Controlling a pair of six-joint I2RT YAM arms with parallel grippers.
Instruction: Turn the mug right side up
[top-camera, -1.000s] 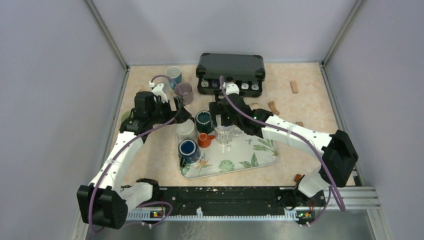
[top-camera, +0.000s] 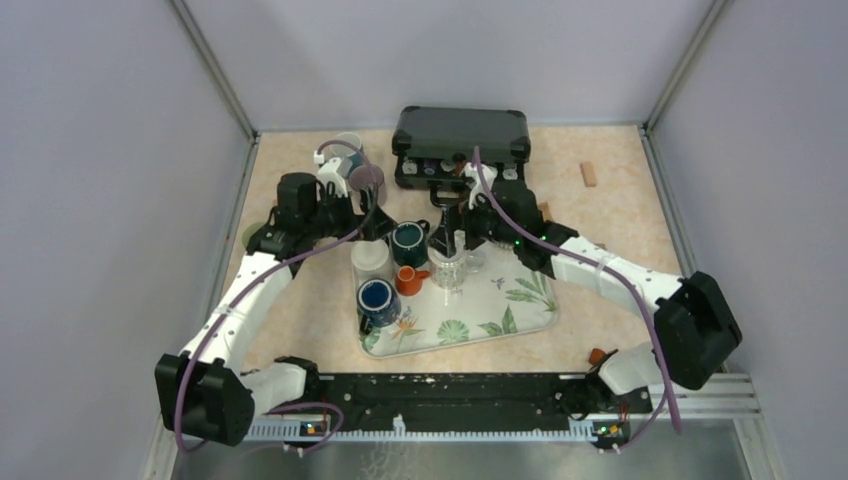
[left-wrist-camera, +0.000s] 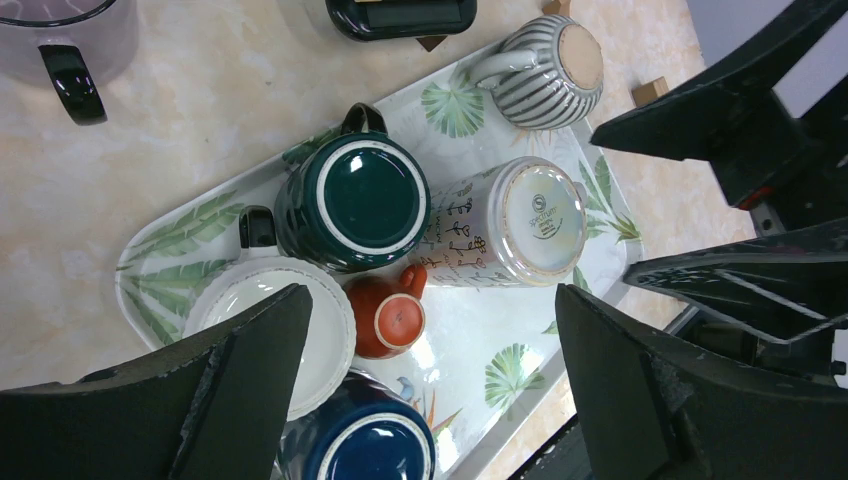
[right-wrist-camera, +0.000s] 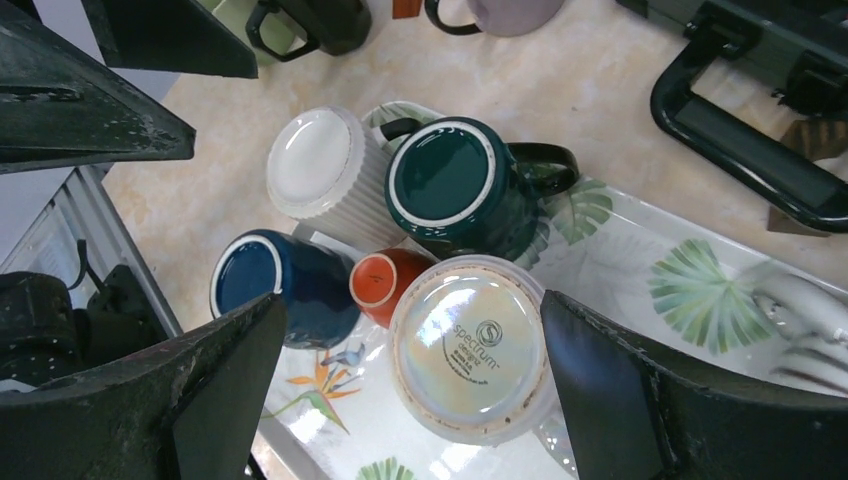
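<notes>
Several upside-down mugs stand on the leaf-patterned tray (top-camera: 480, 325): dark green (left-wrist-camera: 365, 200), white ribbed (right-wrist-camera: 305, 160), navy (right-wrist-camera: 255, 275), small orange (left-wrist-camera: 398, 322), a printed white one (right-wrist-camera: 470, 350) and a grey striped one (left-wrist-camera: 530, 85). My left gripper (top-camera: 368, 225) is open above the left side of the tray, empty. My right gripper (top-camera: 450, 232) is open over the printed mug, its fingers at both sides of that mug in its wrist view; whether they touch it I cannot tell.
A dark case (top-camera: 460, 130) with a handle is at the back. More mugs, including a purple one (right-wrist-camera: 510, 10), stand at the back left. Wooden blocks (top-camera: 588, 174) lie on the right. The tray's front part is fairly clear.
My right gripper has shifted a little right in the top view. The left gripper has moved slightly up and right.
</notes>
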